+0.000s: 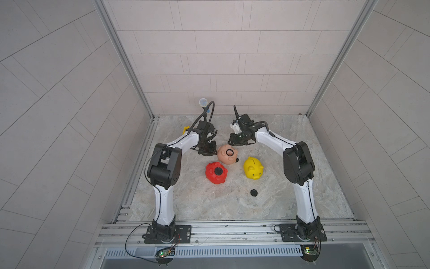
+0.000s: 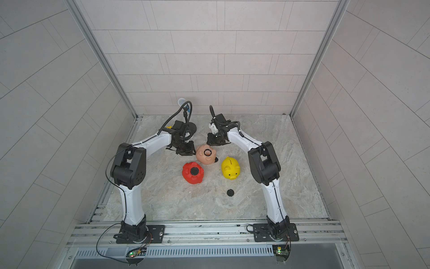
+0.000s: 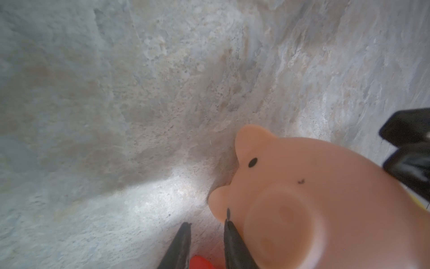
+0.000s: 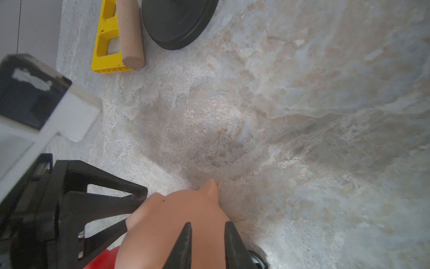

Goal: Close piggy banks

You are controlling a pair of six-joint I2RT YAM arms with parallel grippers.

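A pink piggy bank lies between my two grippers with a dark ring on its top. In the left wrist view its face, snout and ears show. My left gripper is close to one ear. A gap shows between its fingertips; whether they grip the bank is unclear. Beyond the bank's upper side, my right gripper has its fingers apart, with pink surface below the gap. The red piggy bank has a black cap in its top. The yellow piggy bank stands to the right, slot upward.
A loose black cap lies in front of the yellow bank. Another dark round piece is beside the pink bank. At the back stand a black lamp base and a yellow holder with a wooden cylinder.
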